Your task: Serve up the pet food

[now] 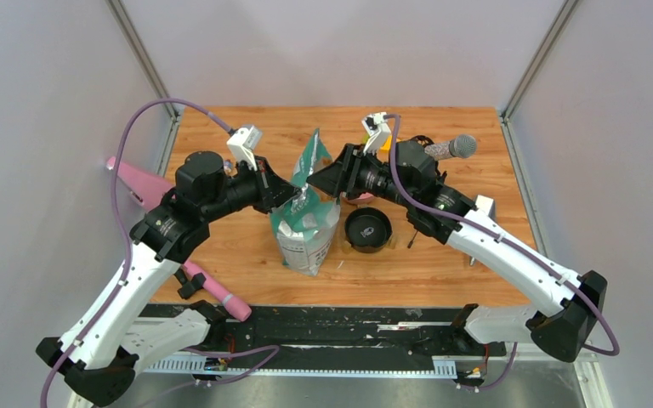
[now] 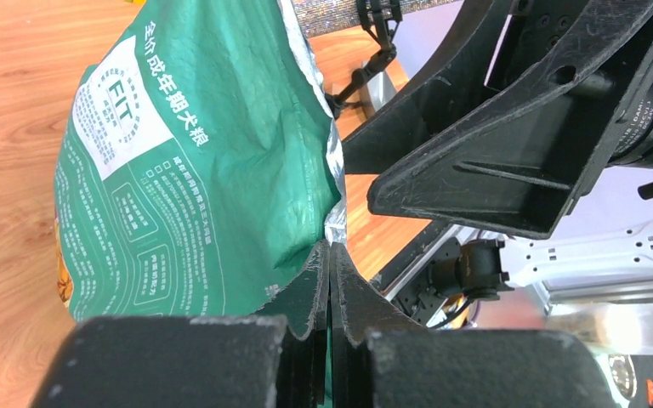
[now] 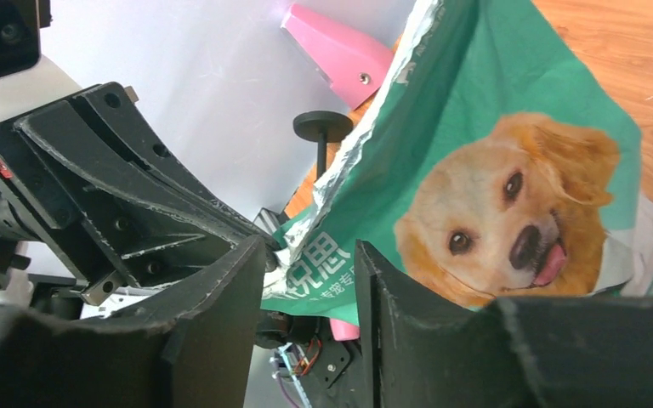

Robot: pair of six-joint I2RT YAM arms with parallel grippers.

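A green pet food bag (image 1: 302, 238) stands mid-table, printed with a puppy (image 3: 519, 212), its silver top edge (image 2: 333, 170) upright between both arms. My left gripper (image 1: 293, 194) is shut at that edge; in the left wrist view the green film and silver edge meet its fingertips (image 2: 323, 251), though how much is pinched is hidden. Facing it, my right gripper (image 1: 315, 178) is open beside the edge, with the bag's green film and silver edge showing between its parted fingers in the right wrist view. A black bowl (image 1: 367, 228) sits right of the bag.
A microphone (image 1: 452, 146) on a black stand and a grey object (image 1: 485, 208) lie at the right. A pink tube (image 1: 229, 297) lies at the front left. Bare wood shows behind and in front of the bag.
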